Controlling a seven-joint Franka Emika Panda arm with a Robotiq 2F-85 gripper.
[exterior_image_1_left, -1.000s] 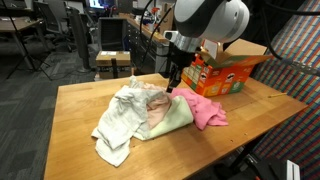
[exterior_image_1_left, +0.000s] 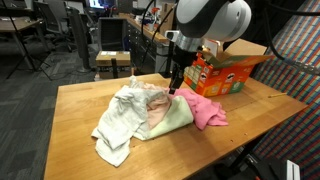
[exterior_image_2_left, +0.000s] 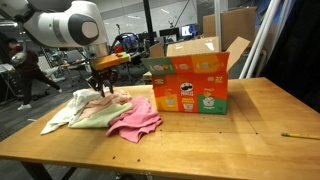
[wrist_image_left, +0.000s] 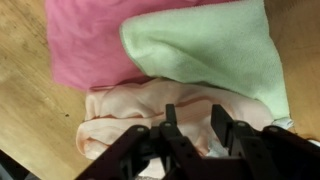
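Several cloths lie bunched side by side on the wooden table. A white cloth (exterior_image_1_left: 121, 118) is at the left in exterior view 1, a pale green cloth (exterior_image_1_left: 177, 117) in the middle and a pink cloth (exterior_image_1_left: 206, 108) to the right. Between white and green lies a peach cloth (wrist_image_left: 150, 100), crumpled in the lower middle of the wrist view. Over the pile hangs my gripper (exterior_image_1_left: 173, 86), pointing down. Its two dark fingers stand apart over the peach cloth in the wrist view, so it is open, with no cloth visibly pinched.
A large red and green cardboard box (exterior_image_2_left: 187, 88) with raised flaps stands beside the pink cloth. A pencil (exterior_image_2_left: 299, 136) lies near the far end of the table. Bare wood (exterior_image_1_left: 78, 120) extends left of the cloths.
The arm and gripper appear about as high over the pile as a second ago. The cloths lie as they did.
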